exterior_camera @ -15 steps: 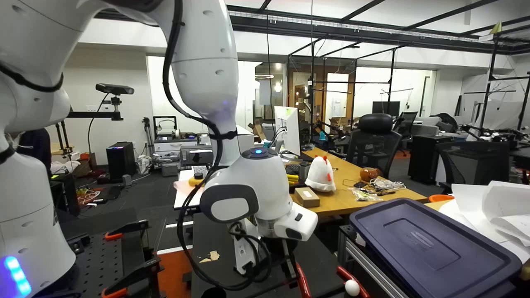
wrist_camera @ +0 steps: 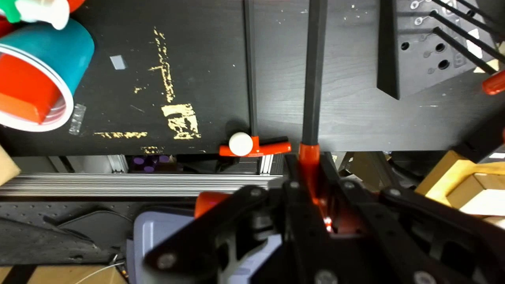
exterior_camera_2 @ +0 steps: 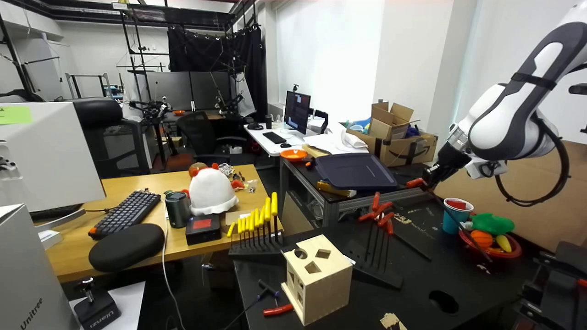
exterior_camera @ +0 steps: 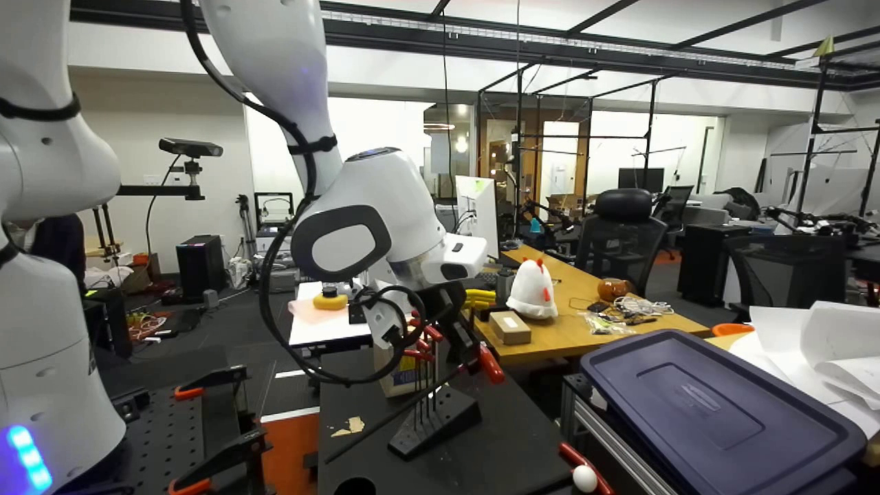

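My gripper is shut on the red handle of a T-handle hex key (wrist_camera: pixel 313 71), held above the black table. The key's long dark shaft points away from the fingers. In exterior view 1 the red handle (exterior_camera: pixel 491 363) sticks out beside the gripper (exterior_camera: pixel 471 356) and the shaft slants down to the left. Exterior view 2 has the gripper (exterior_camera_2: pixel 430 180) at the right. A black stepped holder (exterior_camera: pixel 441 421) carries several red-handled keys (exterior_camera_2: pixel 379 209). Another red-handled key (wrist_camera: pixel 274 148) lies flat at the table edge, with a white ball (wrist_camera: pixel 240 144) at its handle.
A teal cup (exterior_camera_2: pixel 451 220) with red content stands by a red bowl (exterior_camera_2: pixel 509 250) of toys. A wooden shape box (exterior_camera_2: pixel 327 286) and a holder of yellow-handled keys (exterior_camera_2: pixel 258 222) are on the opposite side. A dark lidded bin (exterior_camera: pixel 709 404) stands beside the table.
The gripper has risen and moved back left in exterior view 1, carrying the red-handled key up off the table. The holder, hidden behind the arm before, now shows.
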